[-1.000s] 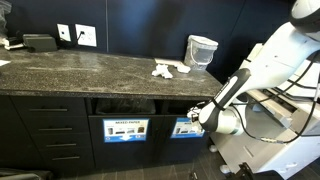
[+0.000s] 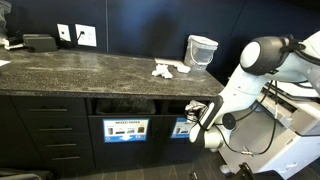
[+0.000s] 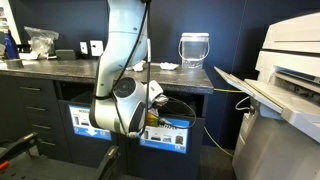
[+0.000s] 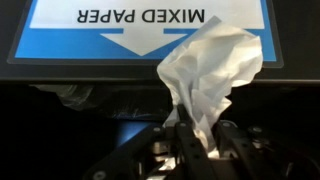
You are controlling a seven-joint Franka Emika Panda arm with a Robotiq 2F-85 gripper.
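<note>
A crumpled piece of white paper (image 4: 205, 65) sticks up from between the fingers of my gripper in the wrist view, and the fingers are shut on it. Behind the paper is a blue and white label (image 4: 140, 20) reading "MIXED PAPER", upside down in this view. Beneath the label lies a dark opening with some clear plastic (image 4: 75, 95) at its left. In exterior view 1 the arm reaches down in front of the counter's right end; the gripper itself is small and hard to make out there.
More crumpled white paper (image 2: 162, 71) lies on the dark countertop (image 2: 90, 75), near a translucent bucket (image 2: 201, 52). Labelled bins (image 2: 125, 130) sit under the counter edge. A large pale machine (image 3: 275, 85) stands to the right.
The arm has come down and to the left over the last second, its upper links dropping into view near the counter's right end.
</note>
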